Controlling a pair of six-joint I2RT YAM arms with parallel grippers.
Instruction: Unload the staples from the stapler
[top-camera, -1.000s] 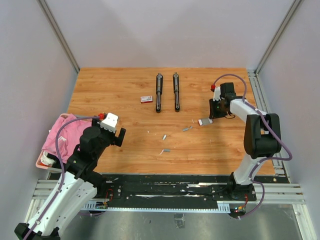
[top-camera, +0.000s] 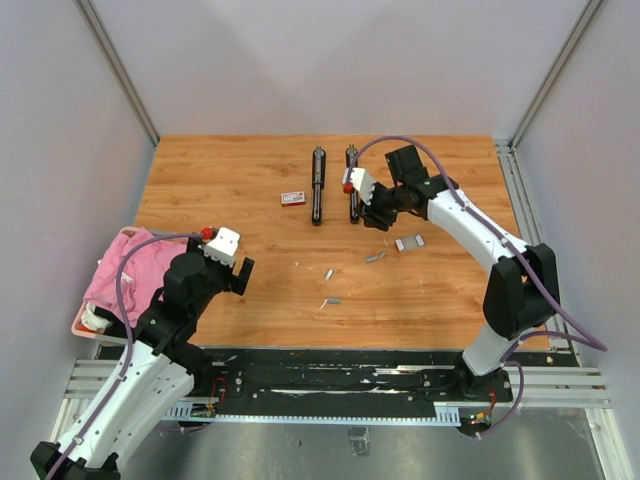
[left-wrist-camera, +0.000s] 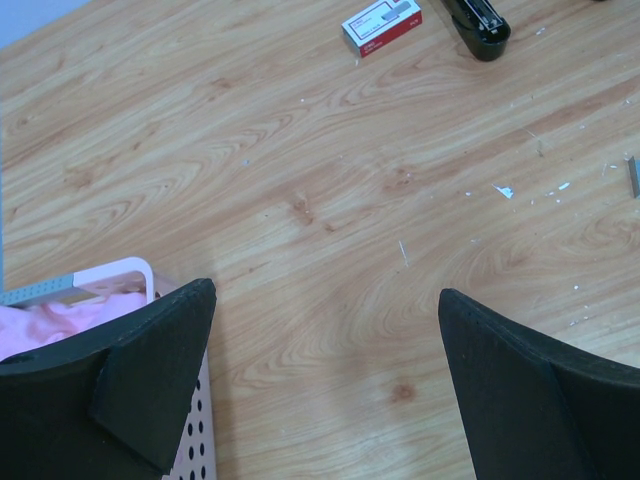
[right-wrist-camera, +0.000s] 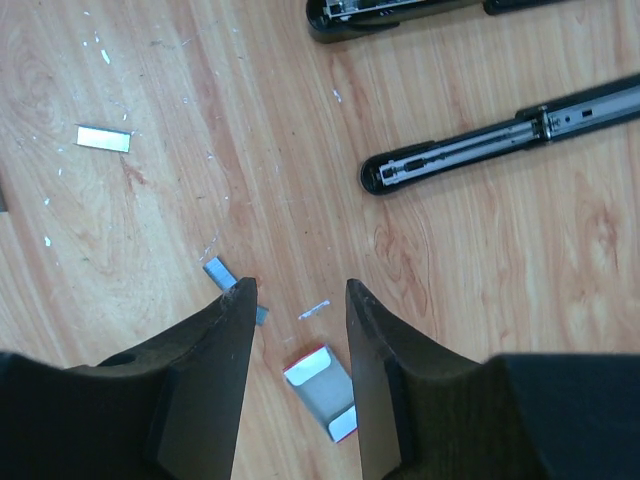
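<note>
Two black staplers lie opened out flat on the wooden table, the left stapler (top-camera: 318, 185) and the right stapler (top-camera: 354, 205); the right gripper partly covers the right one in the top view. In the right wrist view the nearer stapler (right-wrist-camera: 460, 150) shows its long metal channel; whether staples are inside I cannot tell. My right gripper hangs above the table just in front of the right stapler, fingers (right-wrist-camera: 232, 345) apart and nothing held. Over the left part of the table, my left gripper stands open and empty.
Staple strips (top-camera: 375, 257) and small bits lie scattered mid-table. An open, pale staple box (top-camera: 409, 242) is at the right, a red-and-white box (top-camera: 293, 198) left of the staplers. A basket (left-wrist-camera: 200, 420) with pink cloth stands far left.
From beside the pale box, my right gripper has lifted and swung left to the front end of the right stapler. The left arm is nearly still.
</note>
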